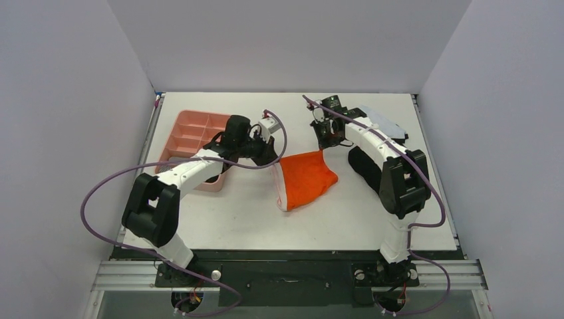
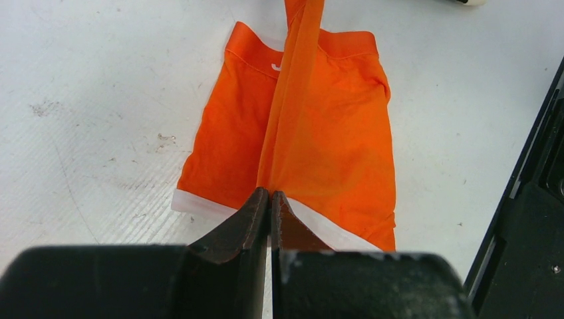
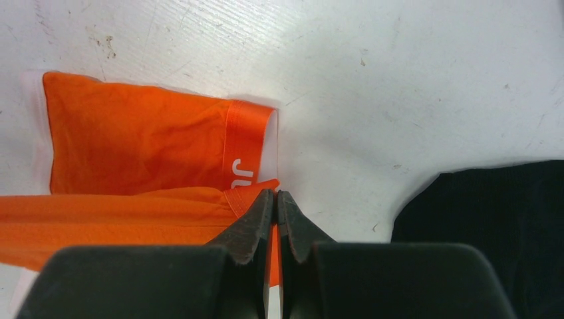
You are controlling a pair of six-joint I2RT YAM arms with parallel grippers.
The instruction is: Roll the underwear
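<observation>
The orange underwear [image 1: 307, 178] is spread mid-table, its upper edge stretched between my two grippers. In the left wrist view, a raised fold of the underwear [image 2: 292, 113] runs down to my left gripper, whose fingers are shut on the fabric by the white edge. My right gripper is shut on the waistband end of that same fold, shown in the right wrist view beside the underwear's flat part [image 3: 143, 136]. White lettering shows on the waistband. The lower part of the cloth rests on the table.
A pink divided box [image 1: 193, 133] stands at the left, partly under my left arm. Black cloth [image 1: 364, 166] lies right of the underwear, near my right arm, with a pale grey item [image 1: 380, 121] behind it. The front middle of the table is clear.
</observation>
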